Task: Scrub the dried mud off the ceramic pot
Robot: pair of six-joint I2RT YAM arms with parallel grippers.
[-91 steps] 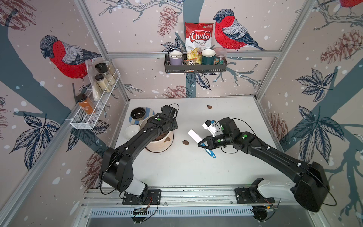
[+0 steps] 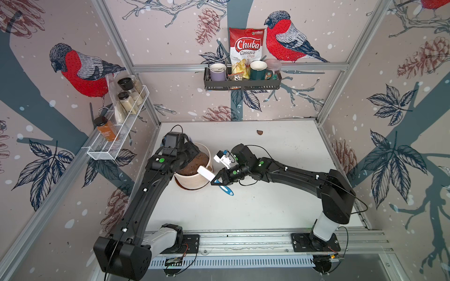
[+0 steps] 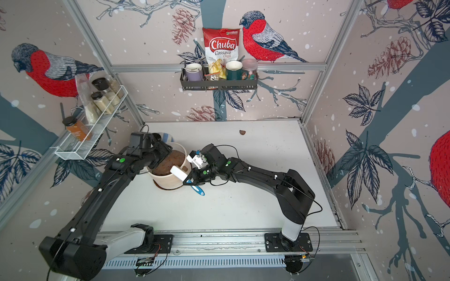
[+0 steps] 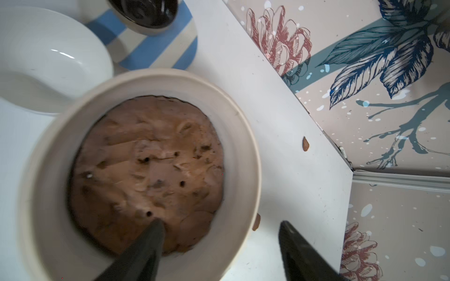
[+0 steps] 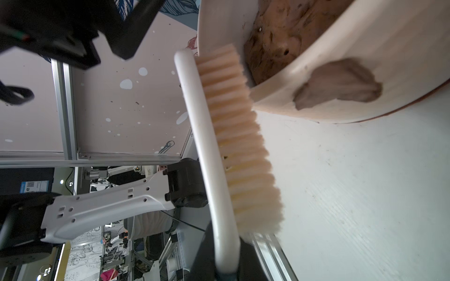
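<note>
The cream ceramic pot (image 2: pixel 192 181), filled with brown soil (image 4: pixel 154 173), stands at the left of the table. A patch of dried mud (image 5: pixel 339 83) clings to its outer wall. My right gripper (image 2: pixel 222 178) is shut on the blue handle (image 2: pixel 227 190) of a scrub brush; the white brush head (image 2: pixel 204 172) points at the pot. In the right wrist view, its pale bristles (image 5: pixel 241 145) face the pot, close to the mud patch. Over the pot hovers my left gripper, its blurred fingers (image 4: pixel 143 257) apart with nothing between them.
To the left of the pot, a white bowl (image 4: pixel 51 61) sits beside a dark bowl (image 4: pixel 147 11) on a striped plate (image 4: pixel 159 56). Mud crumbs (image 2: pixel 259 132) lie on the table. A spice rack (image 2: pixel 119 131) hangs at left. The table's right side is mostly bare.
My right gripper has carried the brush leftward, close to the pot. The left arm has swung left and its gripper now sits over the pot's left side, covering the bowls from above.
</note>
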